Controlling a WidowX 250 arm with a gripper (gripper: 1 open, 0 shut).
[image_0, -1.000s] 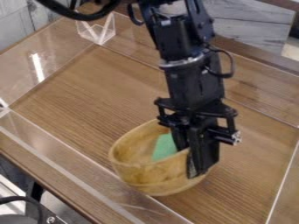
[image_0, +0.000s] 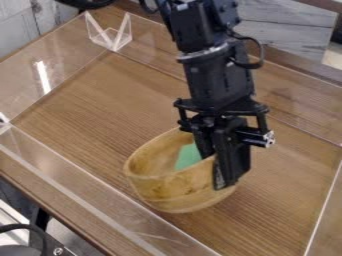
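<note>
A yellow bowl (image_0: 167, 185) sits low in the middle of the view, tilted, with a green object (image_0: 189, 155) inside it. My black gripper (image_0: 222, 170) comes down from the top and is shut on the bowl's right side. The exact fingertips are partly hidden against the bowl.
The wooden table (image_0: 80, 110) is mostly clear to the left and right. A clear wire-like or plastic item (image_0: 114, 30) stands at the back left. Pale edges border the surface at the left, lower right and back right.
The gripper and bowl have moved slightly up in the view, away from the near edge, over the last second. The bowl stays in the gripper's hold.
</note>
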